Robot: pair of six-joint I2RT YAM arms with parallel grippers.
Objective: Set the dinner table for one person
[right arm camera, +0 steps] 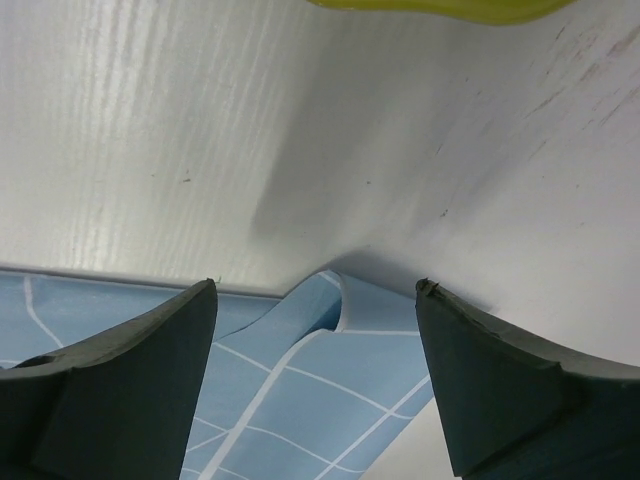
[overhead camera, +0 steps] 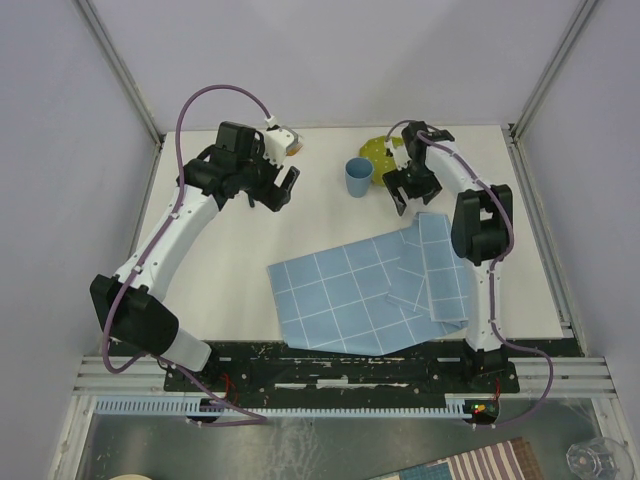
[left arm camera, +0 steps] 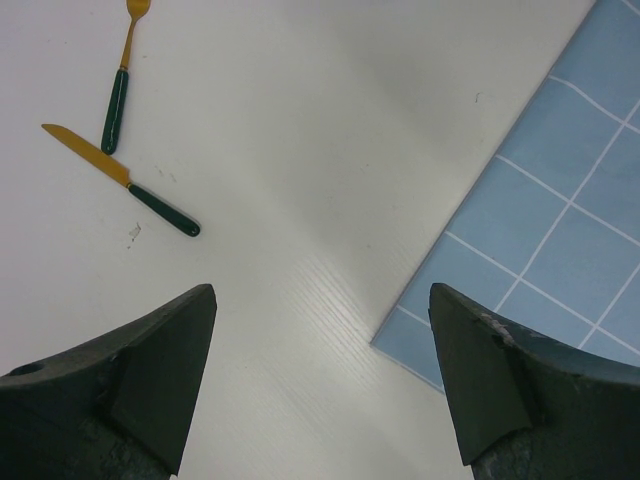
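A blue checked cloth (overhead camera: 350, 300) lies on the white table, its right part folded over, with a raised corner (right arm camera: 330, 300) in the right wrist view. My right gripper (overhead camera: 412, 190) stands open just above that corner, in front of a yellow-green plate (overhead camera: 375, 155). My left gripper (overhead camera: 270, 190) is open over the table at the upper left, holding nothing. In the left wrist view lie a fork (left arm camera: 114, 110) and a knife (left arm camera: 160, 205) with gold metal and green handles, beside the cloth's edge. A blue cup (overhead camera: 359, 177) stands left of the plate.
A small object (overhead camera: 294, 143) at the back is partly hidden behind the left arm. The table's left front area is clear. Beyond the front edge lie a striped cloth (overhead camera: 470, 465) and a clear object (overhead camera: 590, 460).
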